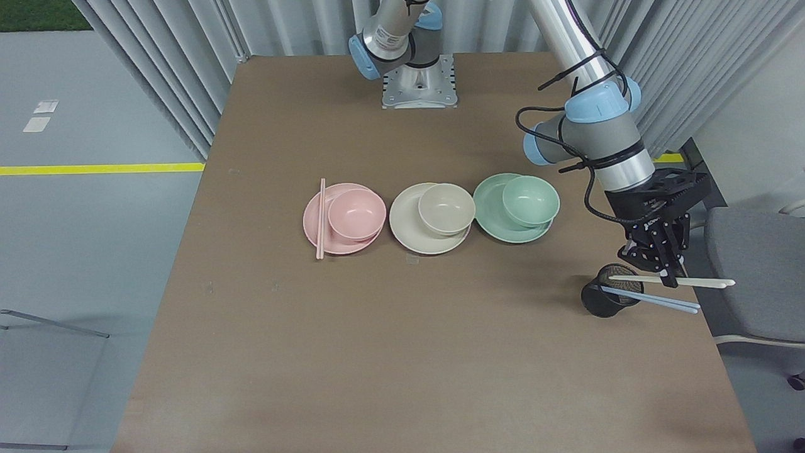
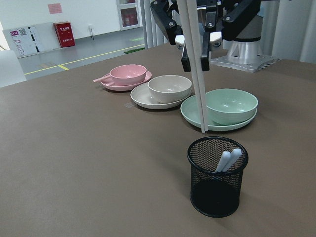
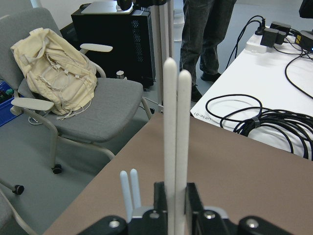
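Note:
My gripper (image 1: 664,275) is shut on a pair of white chopsticks (image 2: 193,64), held over the black mesh cup (image 1: 604,302) at the right of the table. That cup holds light blue chopsticks (image 1: 656,301); their tips show in the wrist view. Pink (image 1: 356,214), cream (image 1: 445,208) and green (image 1: 531,201) bowls sit in a row on matching plates, with pink chopsticks (image 1: 321,219) across the left edge of the pink plate.
The front half of the table (image 1: 415,355) is clear. A grey chair (image 1: 755,272) stands beyond the right edge. The wrist view shows a white table (image 3: 264,93) with coiled cables and a person's legs.

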